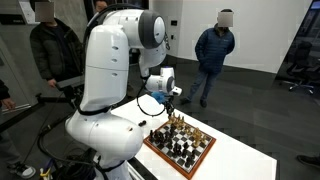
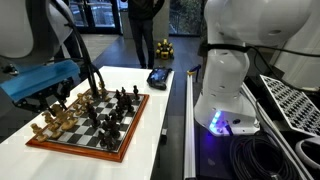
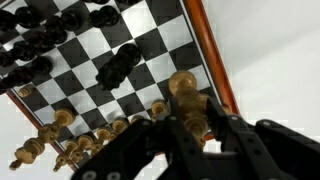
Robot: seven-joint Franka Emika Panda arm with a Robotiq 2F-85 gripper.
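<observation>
In the wrist view, a light wooden chess piece [image 3: 186, 88] stands between the fingers of my gripper, which is shut on it. It is over the right border of the chessboard [image 3: 212, 55], seen from above; whether its base touches the board cannot be told. In exterior view 1 my gripper [image 1: 168, 105] is low at the board's far side. Exterior view 2 has the white arm with blue tape [image 2: 40, 80] reaching down over the left part of the board [image 2: 95, 152], its fingertips largely hidden among pieces.
Dark pieces [image 3: 120, 66] cluster on the board, and several light pieces [image 3: 48, 130] stand along the opposite side. Bare white table [image 1: 240, 160] lies right of the board. A small black device [image 2: 160, 77] rests on the table further back. People stand behind.
</observation>
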